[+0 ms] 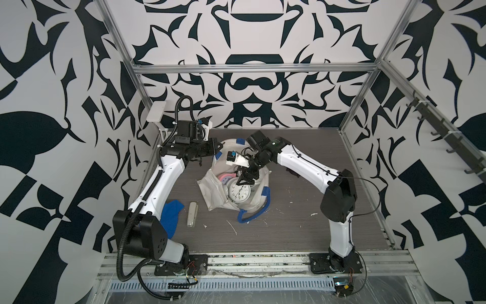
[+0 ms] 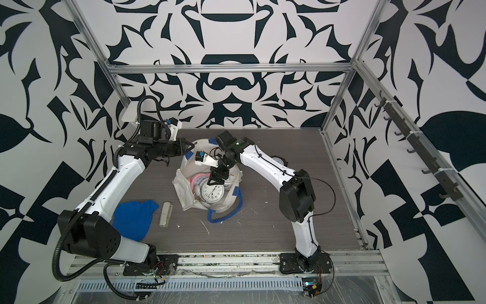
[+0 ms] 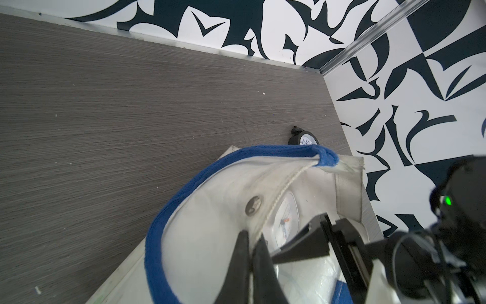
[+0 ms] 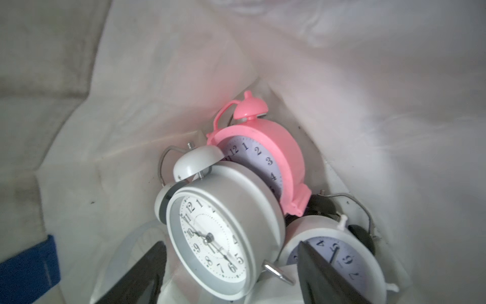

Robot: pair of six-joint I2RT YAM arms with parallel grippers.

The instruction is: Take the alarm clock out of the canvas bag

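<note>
The canvas bag (image 1: 210, 190) lies open on the table, white with blue trim. Pinched at its rim, the cloth runs between the fingers of my left gripper, which is shut on it. Inside the bag, my right gripper holds its fingers apart with nothing gripped. Between and beyond those fingers lies a tilted white alarm clock (image 4: 207, 238) with twin bells. Behind it leans a pink alarm clock (image 4: 253, 157). A paler clock with a lilac dial (image 4: 336, 258) is at lower right, partly covered by a finger. From above, one white clock face (image 2: 212, 192) shows in the bag.
A black clock (image 3: 303, 136) stands on the table beyond the bag, mostly screened by the right arm from above. A blue cloth (image 2: 134, 217) and a beige elongated object (image 2: 166, 213) lie left of the bag. Front right table is clear.
</note>
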